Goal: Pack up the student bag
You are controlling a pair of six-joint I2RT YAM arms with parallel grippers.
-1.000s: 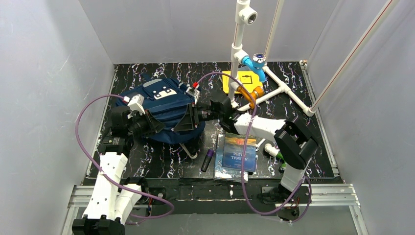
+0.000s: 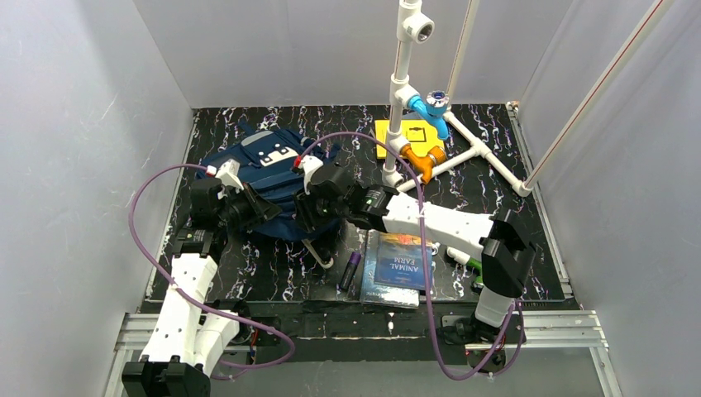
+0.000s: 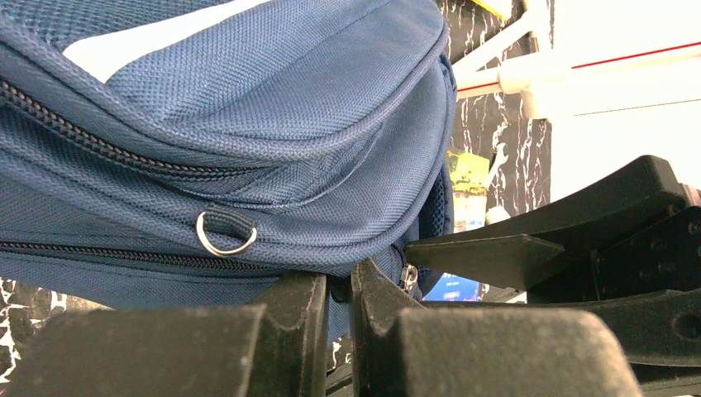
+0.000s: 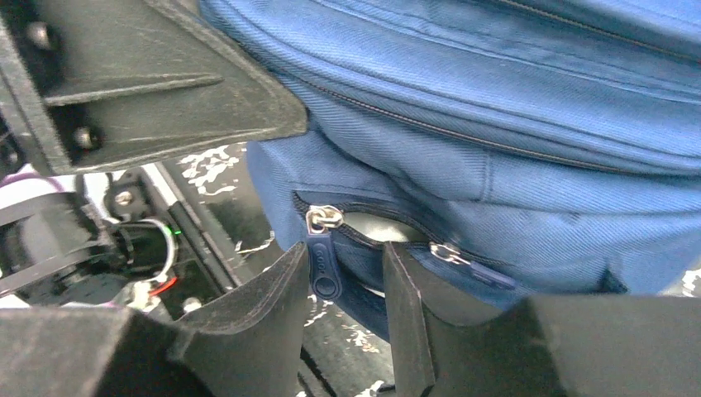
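The dark blue backpack (image 2: 269, 161) lies at the left of the table. My left gripper is shut on a bit of its fabric by a zipper seam, with little of the pinched part showing. My right gripper stands partly open at the bag's front pocket. A metal zipper pull (image 4: 324, 260) with a blue tab hangs between its fingertips, close to the left one. Another zipper pull (image 4: 463, 260) lies farther right along the same zipper, which gapes between the two and shows something pale. The books (image 2: 402, 265) and a purple marker (image 2: 350, 270) lie in front.
A white pipe frame (image 2: 471, 155) with blue and orange valves stands at the back right, beside a yellow item (image 2: 422, 141). A white and green object (image 2: 463, 258) lies right of the books. My grippers are very close together.
My right gripper has moved left across the bag's front and turned, its fingers closer together than before. The left arm and the bag have stayed about where they were.
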